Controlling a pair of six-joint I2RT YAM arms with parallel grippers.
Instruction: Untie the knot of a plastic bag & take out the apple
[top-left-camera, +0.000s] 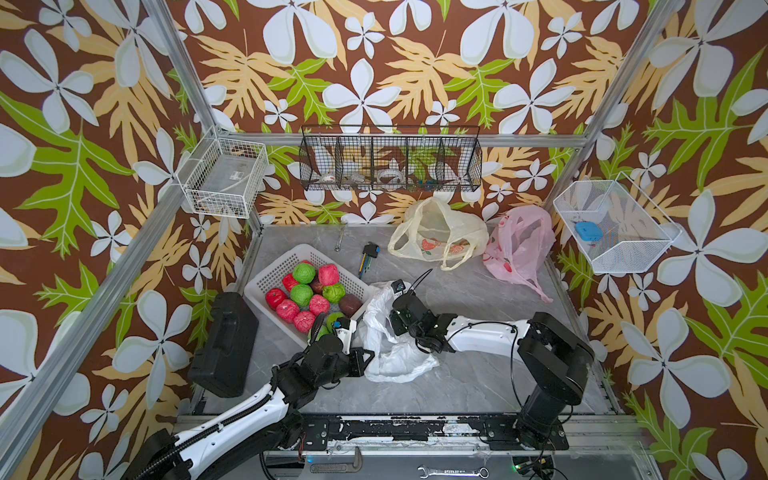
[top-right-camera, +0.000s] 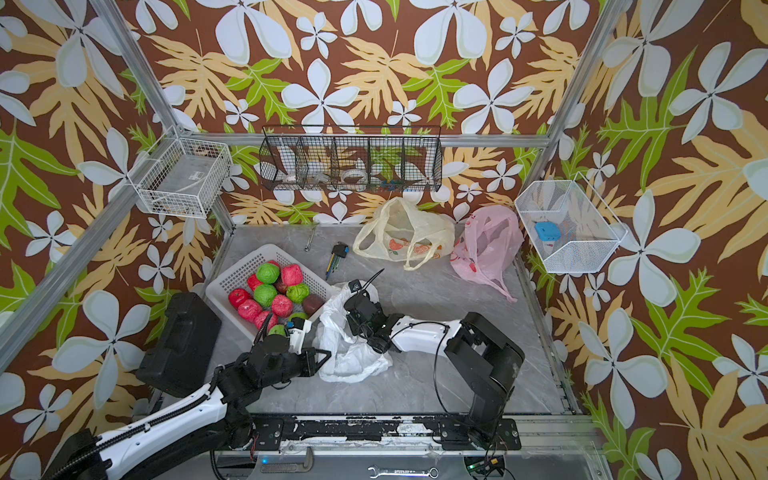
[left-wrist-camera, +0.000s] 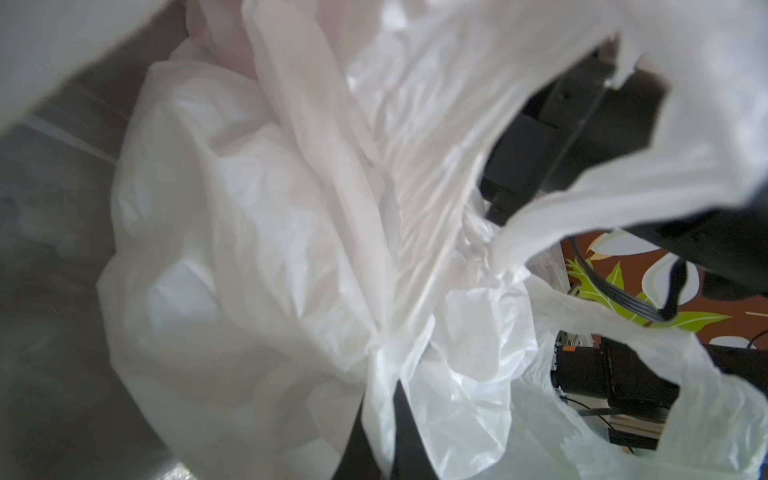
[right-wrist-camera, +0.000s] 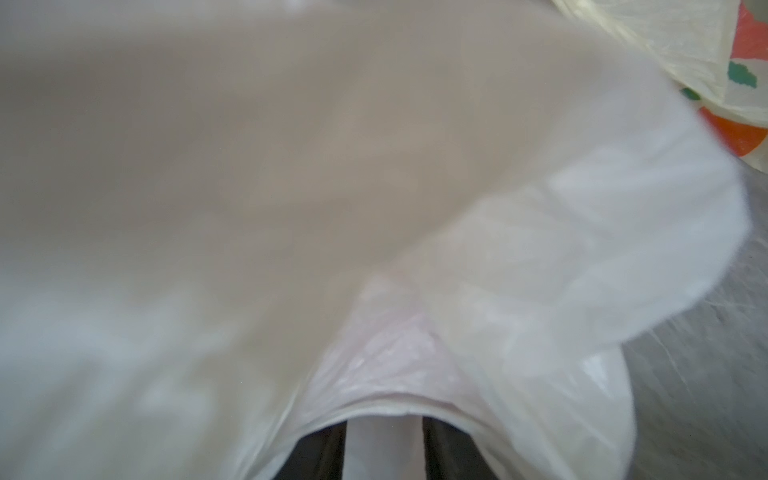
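The white plastic bag (top-left-camera: 400, 364) lies crumpled in the middle of the table. My left gripper is shut on a gathered strand of the white bag (left-wrist-camera: 240, 240) at its left side. My right gripper is inside the bag's loose folds, its fingers apart with thin white plastic around and behind them. In both top views it sits over the bag's upper right part. No apple shows inside the bag.
A white basket (top-left-camera: 264, 284) of red, green and dark fruit stands left of the bag. A cream bag (top-left-camera: 436, 228) and a pink bag (top-left-camera: 516, 244) lie at the back. A black case (top-left-camera: 222, 344) is at the left.
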